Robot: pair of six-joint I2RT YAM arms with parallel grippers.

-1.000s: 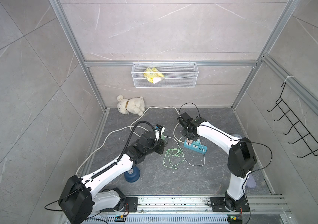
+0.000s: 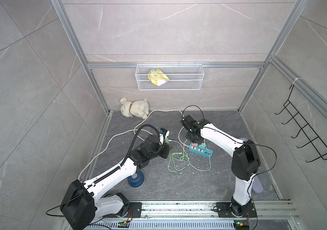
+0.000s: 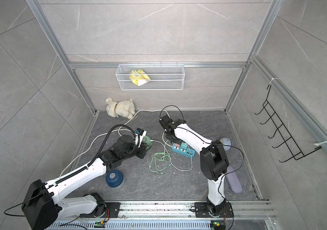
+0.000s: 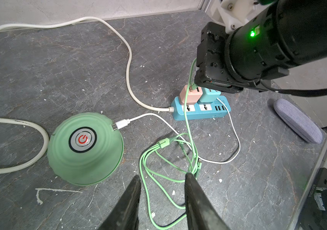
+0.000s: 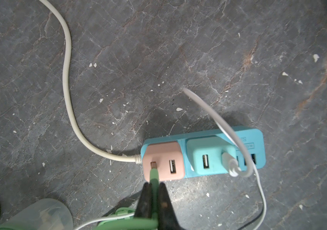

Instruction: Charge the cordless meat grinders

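My right gripper is shut on a green USB plug (image 5: 154,176) at a socket of the pink charger (image 5: 163,149) on the blue power strip (image 5: 255,141); whether it is fully seated I cannot tell. The turquoise charger (image 5: 198,149) holds a white cable. A green meat grinder lid (image 4: 67,149) has a white plug (image 4: 122,123) at its side. My left gripper hangs open over the green cable (image 4: 163,143), nothing between its fingers. A blue grinder (image 2: 135,180) stands in front of my left arm.
A plush bear (image 2: 134,108) lies at the back left. A lavender case (image 3: 234,182) and a grey object (image 3: 226,142) lie at the right. A wire basket (image 2: 182,86) and a black hook rack (image 2: 313,145) hang on the walls.
My right arm has shifted very slightly at the power strip. My left arm shows no visible movement.
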